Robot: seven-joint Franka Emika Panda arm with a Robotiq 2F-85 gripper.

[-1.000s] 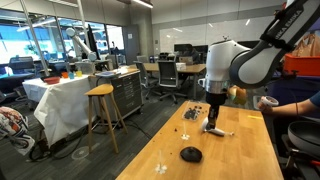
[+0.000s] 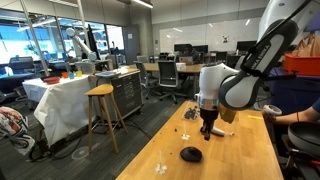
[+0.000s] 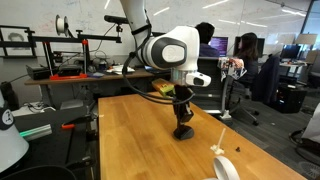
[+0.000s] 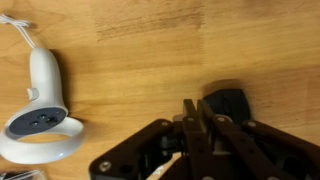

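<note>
My gripper (image 3: 182, 112) is low over the wooden table (image 3: 125, 150), pointing down. In the wrist view its fingertips (image 4: 190, 106) are close together, and a small black object (image 4: 230, 105) sits right at them, partly hidden behind the fingers. The same dark object (image 3: 183, 132) shows directly below the fingers in exterior view 2. The gripper looks shut, but not on it: the object lies free on the table. A white controller with a ring (image 4: 45, 120) lies apart from the gripper, to the left in the wrist view.
A round black item (image 2: 191, 154) lies on the table toward the camera in exterior view 1. Small clear or white pieces (image 2: 160, 168) stand near the table's left edge. Much of the tabletop's near right is bare. A wooden stool (image 2: 101, 92) stands off the table.
The arm has swung toward the camera and lowered somewhat in exterior view 1, bringing the gripper nearer the round black item. That item stays in place.
</note>
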